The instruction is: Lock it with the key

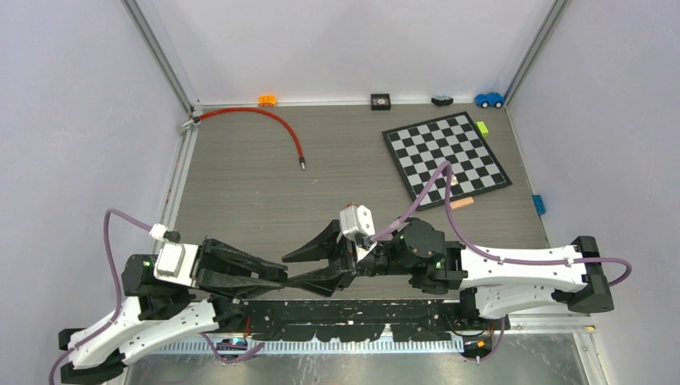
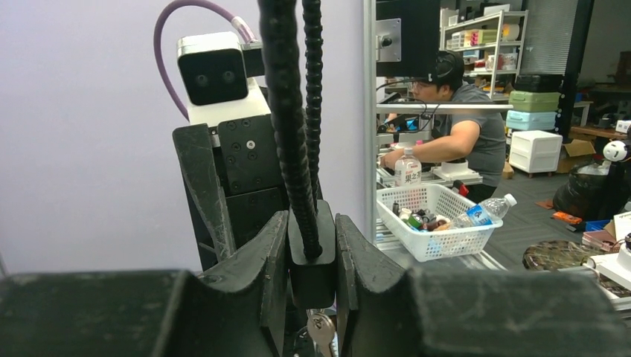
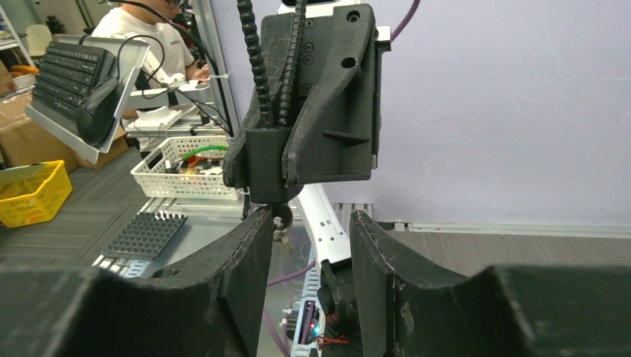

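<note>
My left gripper is shut on a black lock body (image 2: 311,285) with black braided cables or straps rising from it; a silver key (image 2: 321,331) shows below it, partly hidden. In the right wrist view the same black body (image 3: 264,163) sits in the left gripper, with small metal at its underside (image 3: 283,230). My right gripper stands open right in front of it, facing it. In the top view the two grippers meet low at the centre, and the lock is mostly hidden by the fingers.
A checkerboard (image 1: 445,156) lies back right, a red cable (image 1: 269,119) back left, and small objects, including a blue car (image 1: 488,99), line the rear edge. The middle of the grey table (image 1: 321,192) is clear; side walls bound it.
</note>
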